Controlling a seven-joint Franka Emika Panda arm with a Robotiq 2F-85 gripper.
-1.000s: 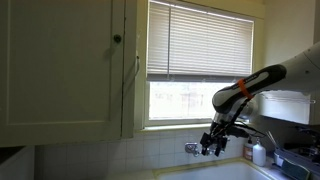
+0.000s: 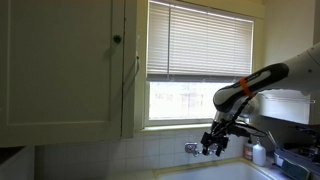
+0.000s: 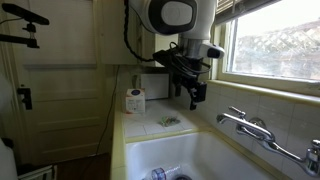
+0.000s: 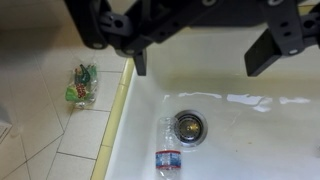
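My gripper is open above the sink, its two dark fingers wide apart and nothing between them in the wrist view. Below it a clear plastic bottle with a red and blue label lies in the white sink, beside the drain. Exterior view 2 shows the same bottle at its bottom edge. On the tiled counter, left of the sink in the wrist view, rests a small clear bag with green and red contents.
The faucet juts from the tiled wall over the sink. A white box stands on the counter's far part. In exterior view 1, a white bottle and a dark rack are at the right. A raised rim separates counter and sink.
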